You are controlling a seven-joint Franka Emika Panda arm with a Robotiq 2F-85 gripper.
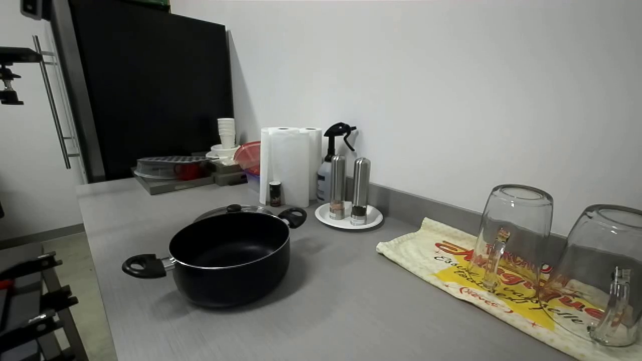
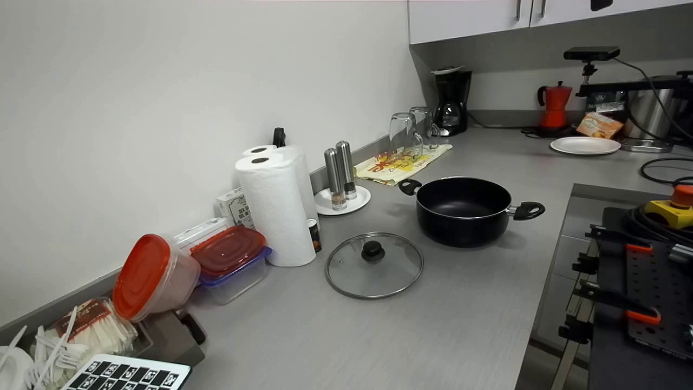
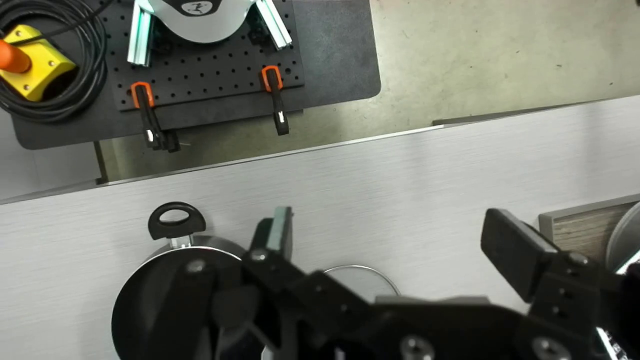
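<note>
A black two-handled pot [image 1: 228,274] stands uncovered and empty-looking on the grey counter. Its glass lid [image 2: 351,270], with a black knob, lies flat on the counter beside it in exterior view 2. From the wrist view, the gripper is high over the counter, its fingers [image 3: 516,255] wide apart and nothing held. The pot [image 3: 141,300] is to the left in that view, partly covered by the gripper's body. Only an edge of the lid [image 3: 366,270] shows between the fingers, lower down; the rest is hidden. Neither exterior view shows the gripper clearly.
Two steel grinders [image 2: 334,179] share a white plate [image 2: 357,202] near the wall. Paper towel rolls [image 2: 276,214] and plastic containers [image 2: 234,260] line the wall. Upturned glass mugs [image 1: 511,240] rest on a printed cloth [image 1: 445,264]. The counter in front of the lid is clear.
</note>
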